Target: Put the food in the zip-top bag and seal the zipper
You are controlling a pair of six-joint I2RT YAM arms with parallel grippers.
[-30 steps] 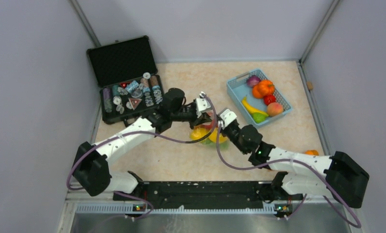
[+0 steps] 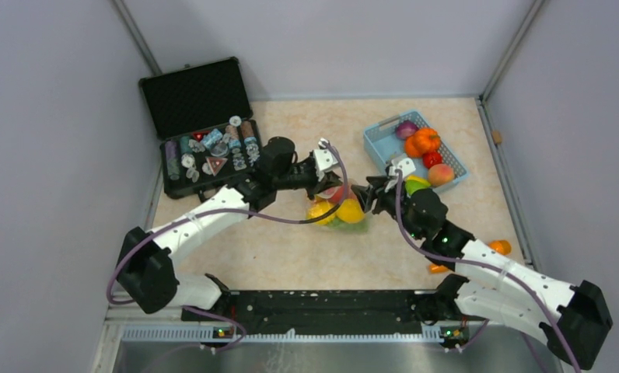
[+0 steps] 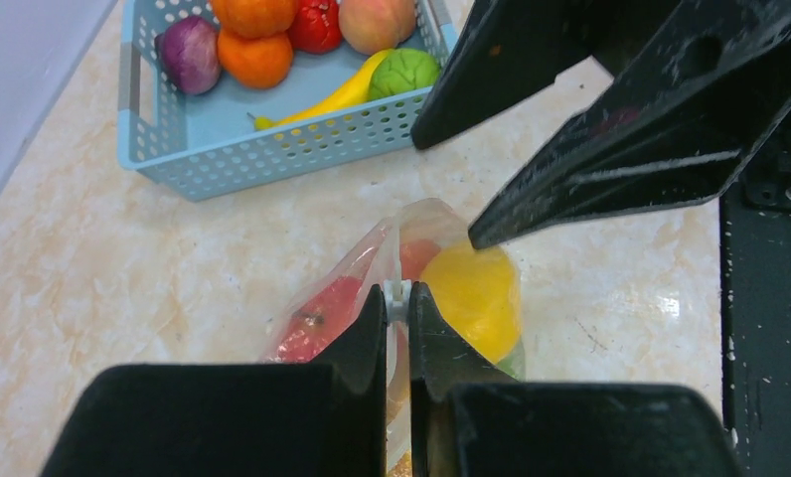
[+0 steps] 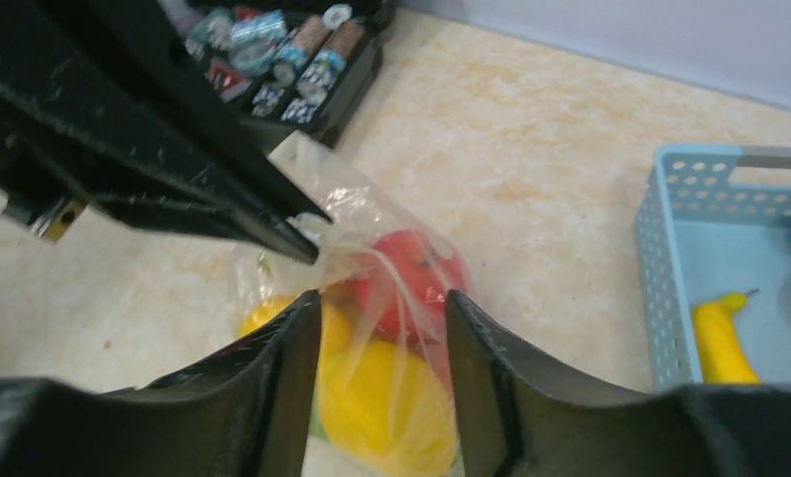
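A clear zip top bag [image 4: 411, 288] holds red and yellow food and stands in the middle of the table. My left gripper is shut on its top edge, pinching a small white piece at the zipper. In the right wrist view the yellow food [image 4: 387, 402] and the red food [image 4: 406, 283] show through the film. My right gripper stands open to the right of the bag, its two fingers apart. No film is seen held between them; the bag lies beyond. Whether the zipper is closed along its length cannot be told.
At the back right is a blue basket [image 2: 382, 152] with toy produce. An open black case [image 2: 197, 97] with several small items sits at the back left. Orange pieces [image 2: 500, 246] lie near the right arm. Bare table shows in front of the bag.
My right gripper has drawn back to the right, away from the bag's top, and its fingers have parted. The left gripper stays almost in place at the bag.
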